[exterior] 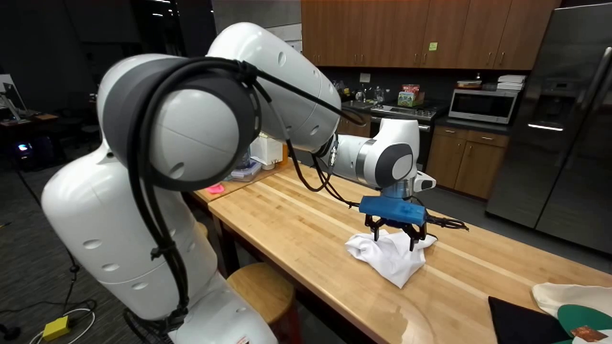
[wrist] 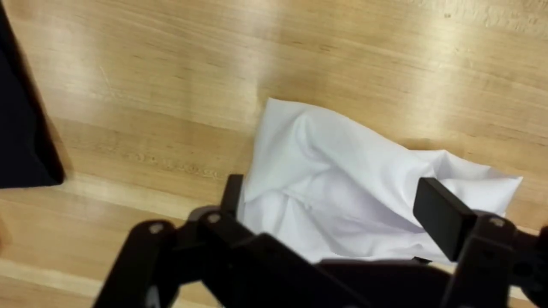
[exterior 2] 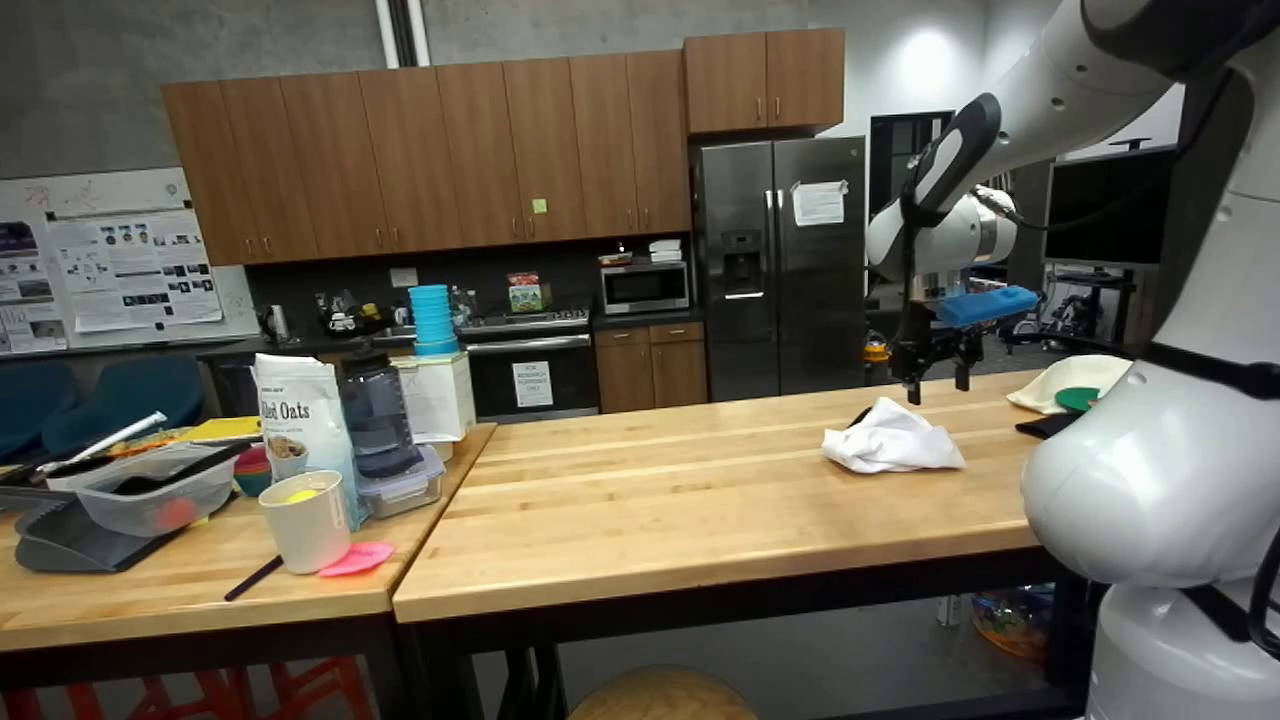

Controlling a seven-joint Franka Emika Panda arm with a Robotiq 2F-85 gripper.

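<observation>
A crumpled white cloth [exterior: 391,263] lies bunched on the wooden table, and the wrist view shows its folds [wrist: 329,149] up close. Directly over it, pointing down, is my gripper [exterior: 394,241], open, its black fingers wide apart. In the wrist view one finger [wrist: 233,192] is on the left and the other finger [wrist: 436,213] on the right, with the white cloth [wrist: 334,205] showing beneath the gap. From the second exterior view the gripper [exterior 2: 938,386] appears above the cloth [exterior 2: 894,439]. Nothing is gripped. A dark edge peeks out behind the cloth.
A black cloth [exterior: 520,322], a cream cloth [exterior: 579,295] and a green round item [exterior: 582,318] sit at the table's right end. Containers, an oats bag [exterior 2: 302,420] and a white cup [exterior 2: 305,522] crowd the side table. Between them the tabletop [exterior 2: 624,492] is otherwise clear.
</observation>
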